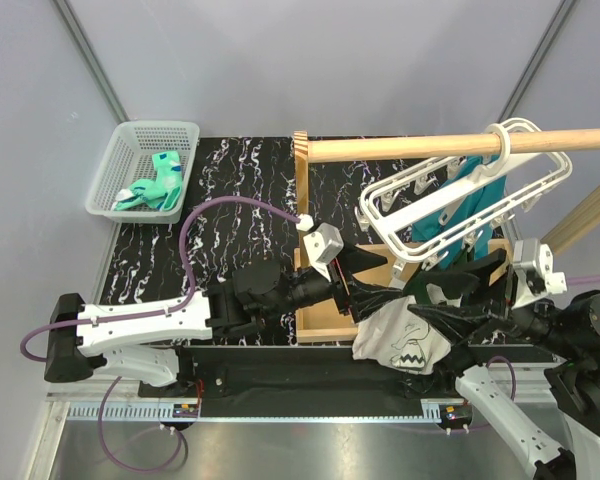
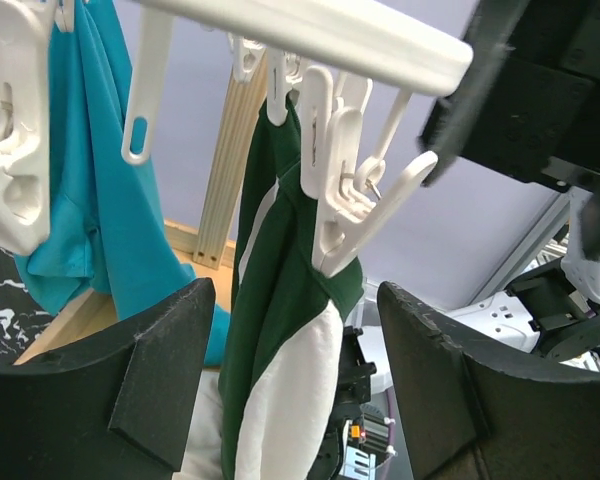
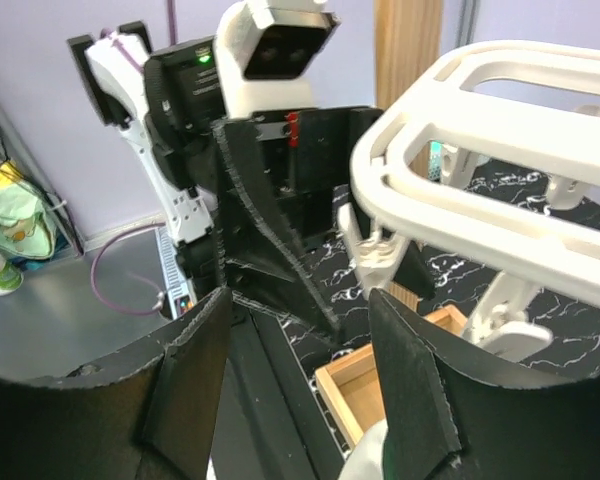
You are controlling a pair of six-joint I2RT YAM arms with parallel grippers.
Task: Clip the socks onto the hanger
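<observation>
The white clip hanger (image 1: 460, 190) hangs from a wooden bar, with teal socks (image 2: 110, 180) clipped on it. A green-and-white sock (image 2: 270, 330) hangs at a clip (image 2: 335, 200) at the hanger's near end; light fabric (image 1: 390, 335) with a drawn pattern lies below. My left gripper (image 1: 360, 280) is beside that end, its fingers apart around the hanging sock in the left wrist view, not visibly closed on it. My right gripper (image 1: 445, 290) reaches under the hanger from the right, fingers apart; a little green-and-white fabric shows low between them in the right wrist view.
A white basket (image 1: 130, 140) with mint socks stands at the back left. A wooden box (image 1: 325, 320) sits under the hanger; the wooden frame surrounds it. The dark marble top (image 1: 230, 180) is clear left of the frame.
</observation>
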